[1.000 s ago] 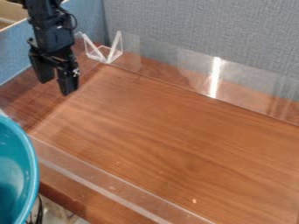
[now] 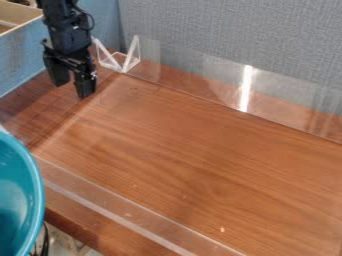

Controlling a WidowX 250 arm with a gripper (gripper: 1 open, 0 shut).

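My black gripper (image 2: 70, 76) hangs in the upper left of the camera view, open, low over the wooden surface (image 2: 194, 155) near its far left corner. I see no object between its fingers. The wooden surface is bare across its middle and right.
A teal round container (image 2: 14, 200) sits at the front left. A white frame-like piece (image 2: 118, 55) stands in the back corner. Clear panels and a grey wall (image 2: 241, 35) bound the back; a blue wall and tan bin (image 2: 14, 14) are at left. The middle is free.
My gripper has risen slightly and shifted a little over the last second; nothing else has visibly moved.
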